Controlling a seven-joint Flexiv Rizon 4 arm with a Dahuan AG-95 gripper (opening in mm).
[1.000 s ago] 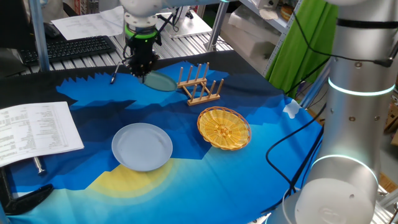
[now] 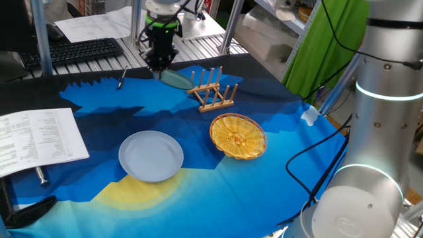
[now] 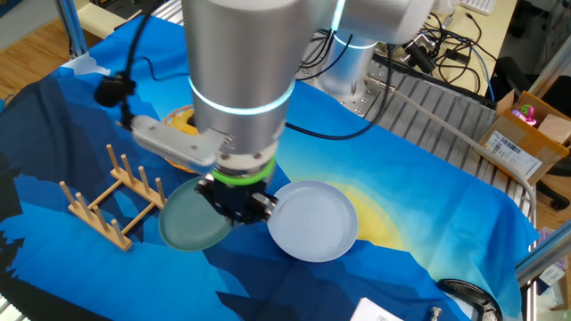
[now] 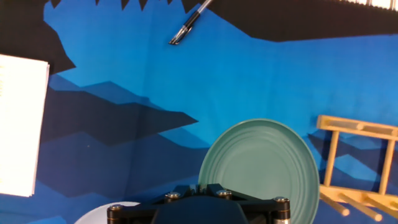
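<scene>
A green plate (image 2: 177,80) hangs tilted in the air, its near rim at my gripper (image 2: 158,74), which is shut on it. The wrist view has the same plate (image 4: 264,162) to the right of my gripper, the fingers close together at its left rim. In exterior view 2 the plate (image 3: 189,221) is partly behind the black gripper (image 3: 239,207). A wooden dish rack (image 2: 213,98) with upright pegs stands just right of the plate, its pegs empty.
A grey-blue plate (image 2: 151,156) lies flat mid-table, with a yellow wicker basket (image 2: 238,136) right of it. Papers (image 2: 39,142) cover the left side. A pen (image 4: 186,28) lies near the back edge. Open cloth separates the pen and the grey-blue plate.
My gripper has carried the green plate a little to the right and slightly upward in exterior view 1, closer to the rack. The rack, basket and grey-blue plate have stayed put.
</scene>
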